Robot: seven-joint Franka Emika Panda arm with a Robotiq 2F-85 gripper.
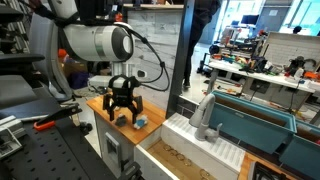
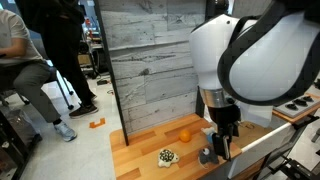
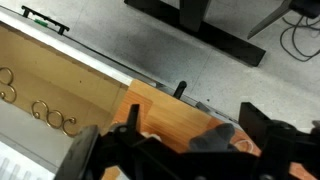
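Observation:
My gripper (image 1: 123, 110) points downward, low over the wooden top beside the drawer. Its fingers are open. A dark grey object (image 3: 212, 139) appears between the black fingers in the wrist view, nearer the right one; whether they touch it I cannot tell. The same grey object (image 2: 207, 156) sits right by the gripper (image 2: 222, 150) in exterior view 2. A pale bluish-white object (image 1: 139, 122) lies just beside the gripper. Farther along the wood are a white, dark-spotted object (image 2: 168, 158) and an orange round one (image 2: 185, 134).
An open white drawer (image 1: 158, 158) with several brass-coloured rings adjoins the wooden top (image 2: 130, 157). A grey tap-like fixture (image 1: 203, 117) rises behind the drawer. The grey plank wall (image 2: 160, 80) backs the wood. A teal bin (image 1: 250, 122) stands farther right.

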